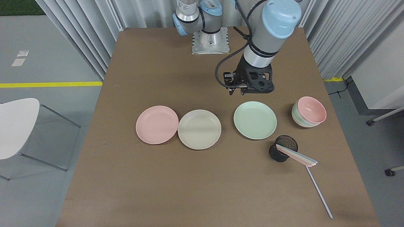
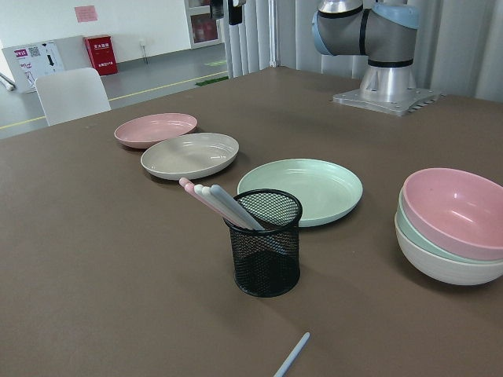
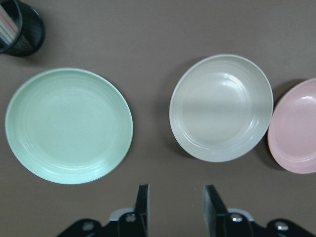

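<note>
My gripper (image 1: 236, 90) hangs over the back middle of the table, behind the plates; in the wrist view its two fingers (image 3: 141, 207) stand apart at the bottom edge, nothing between them. A pink plate (image 1: 157, 124), a cream plate (image 1: 199, 129) and a mint plate (image 1: 254, 120) lie in a row. Stacked bowls (image 1: 311, 109), pink on top, stand to the right of the mint plate. A black mesh cup (image 2: 266, 267) holds several pastel sticks (image 2: 220, 203), chopsticks by their look.
A lone pale stick (image 1: 318, 191) lies on the table in front of the cup. My own arm (image 1: 210, 43) is mounted at the back edge. The front and left of the table (image 1: 163, 189) are clear. A white chair (image 1: 15, 125) stands left of the table.
</note>
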